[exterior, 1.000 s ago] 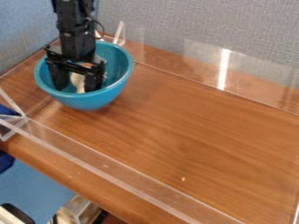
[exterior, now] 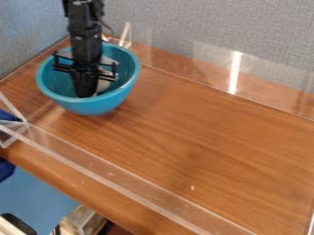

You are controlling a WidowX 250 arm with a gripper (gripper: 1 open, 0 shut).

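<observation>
A blue bowl (exterior: 92,103) stands at the back left of the wooden table. My black gripper (exterior: 86,72) reaches down into it from above, its fingers inside the rim. A pale object (exterior: 105,84) is partly visible in the bowl behind the fingers. Whether the fingers hold anything is hidden.
Clear plastic walls edge the wooden table (exterior: 208,156), which is bare across the middle and right. Dark blue and other items lie off the table at the lower left, near its edge.
The gripper has shifted slightly within the bowl and its fingers look differently placed. The bowl stays in about the same spot.
</observation>
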